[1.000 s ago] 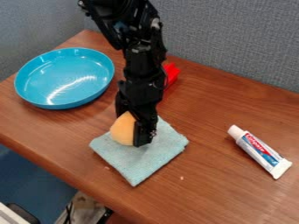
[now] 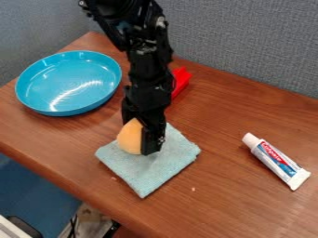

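Observation:
My black gripper (image 2: 147, 135) is lowered onto a pale blue folded cloth (image 2: 149, 172) at the middle of the table, pointing down at an orange round object (image 2: 129, 138) on the cloth. The object is partly hidden behind the gripper and touches it; whether the fingers are closed on it I cannot tell.
A blue plate (image 2: 69, 82) lies at the back left. A red object (image 2: 180, 80) is partly behind the arm. A toothpaste tube (image 2: 276, 161) lies at the right. The table (image 2: 236, 112) is otherwise mostly clear, with its edge at the lower left.

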